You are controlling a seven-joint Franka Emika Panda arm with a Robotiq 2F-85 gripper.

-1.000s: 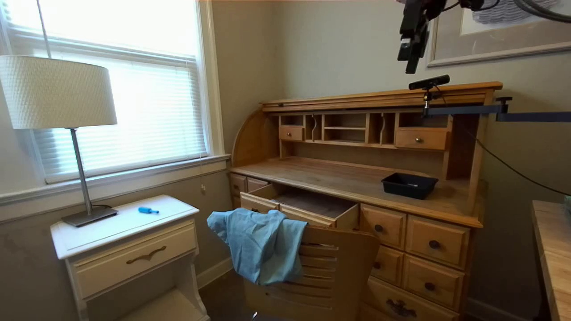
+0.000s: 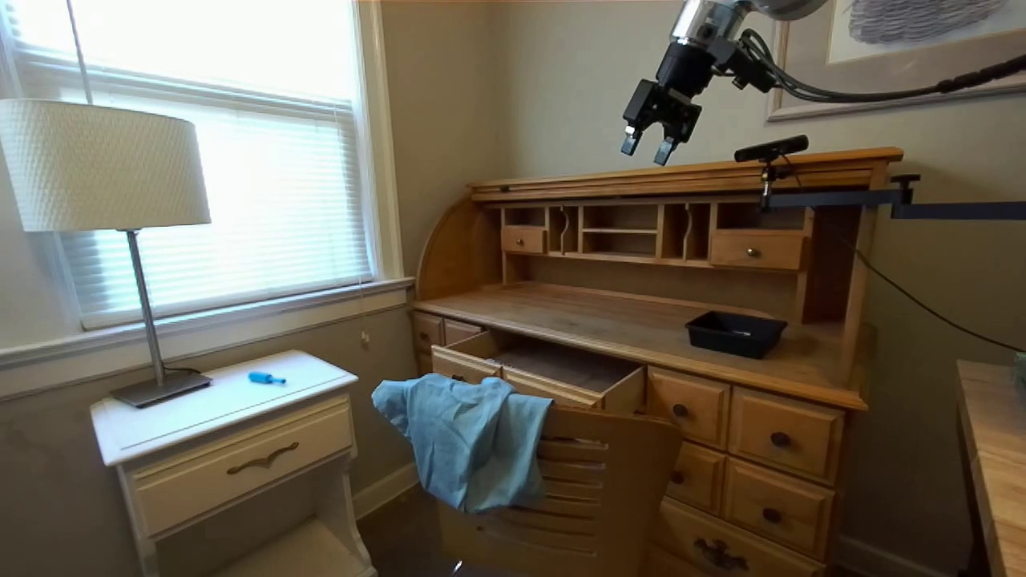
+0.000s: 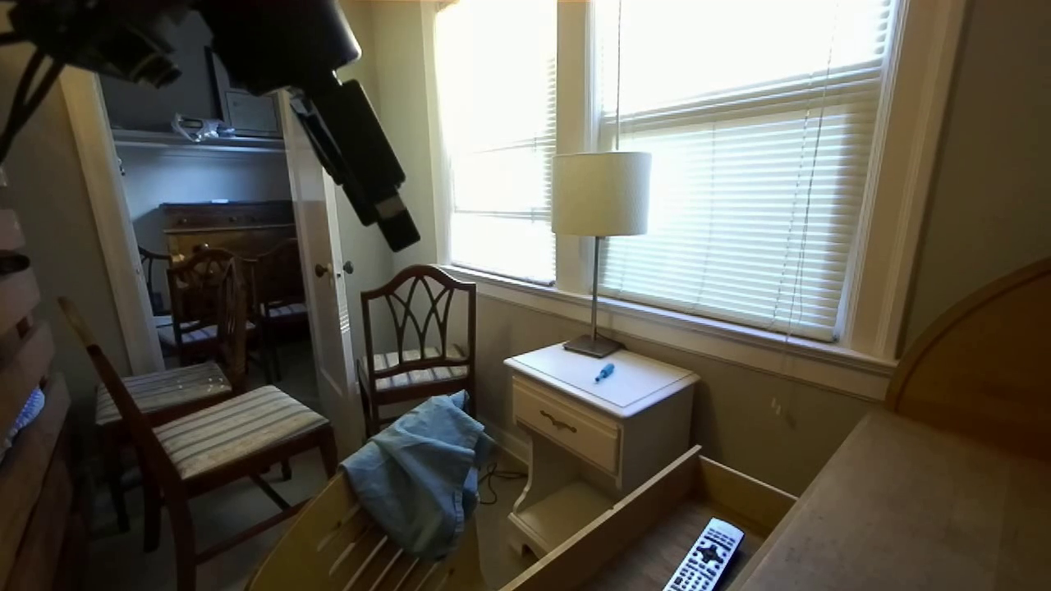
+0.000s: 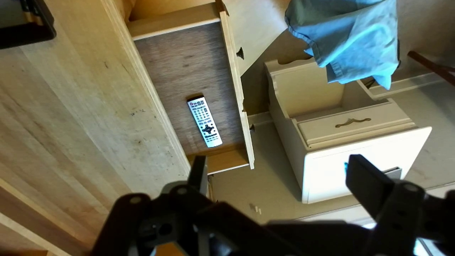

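Note:
High in exterior view 1, my gripper [image 2: 646, 154] hangs in the air above the desk, its two fingers apart and nothing between them. In the wrist view the fingers [image 4: 370, 183] likewise stand wide of each other. Inside the pulled-out desk drawer [image 4: 187, 59] lies a silver remote control [image 4: 204, 121]. A blue cloth [image 2: 471, 433] drapes over the chair back. On the white nightstand [image 2: 308, 370] lies a small blue tool [image 2: 266, 378], mostly hidden behind a finger in the wrist view. A black tray [image 2: 736, 333] rests on the desktop, with something small in it.
The wooden chair [image 2: 616, 471] stands close in front of the drawer. A lamp [image 2: 144, 298] occupies the nightstand's back. A camera on a mount [image 2: 771, 149] juts over the desk's right side. Most of the desktop [image 2: 577, 312] is clear.
In exterior view 1 my gripper has moved left and somewhat lower, and it has turned so that both fingers now show apart. The other things have stayed in place.

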